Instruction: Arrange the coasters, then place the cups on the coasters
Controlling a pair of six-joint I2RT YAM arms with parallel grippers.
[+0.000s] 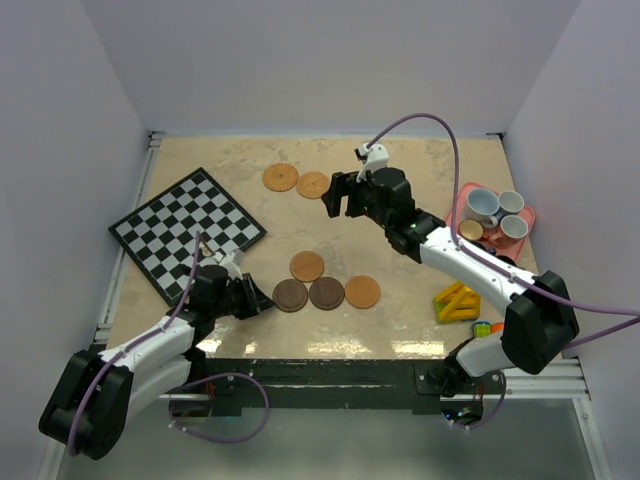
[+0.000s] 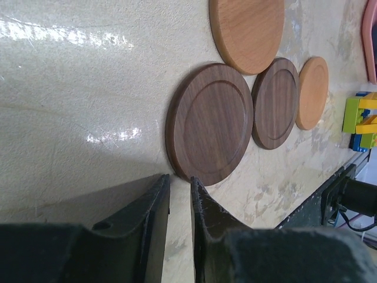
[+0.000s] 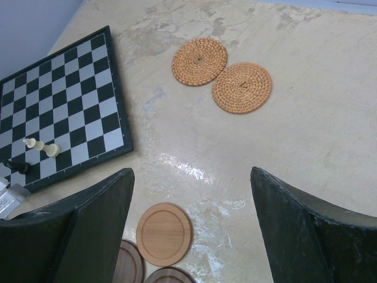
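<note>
Several pale cups (image 1: 482,203) sit in the pink tray at the far right of the top view. My left gripper is low over the table, its fingertips a narrow gap apart at the near edge of a dark round coaster (image 2: 211,122). The coaster lies flat; whether the tips grip its rim cannot be told. A second dark coaster (image 1: 326,292) lies to its right, with light wooden coasters (image 1: 307,265) around. Above the table's back half, my right gripper stands open, nothing between its fingers.
A chessboard (image 1: 187,235) covers the left side, with a few pieces on it. Two woven coasters (image 1: 280,177) lie at the back. A yellow-green block toy (image 1: 457,303) stands below the pink tray (image 1: 531,214). The right back of the table holds the pink tray of cups.
</note>
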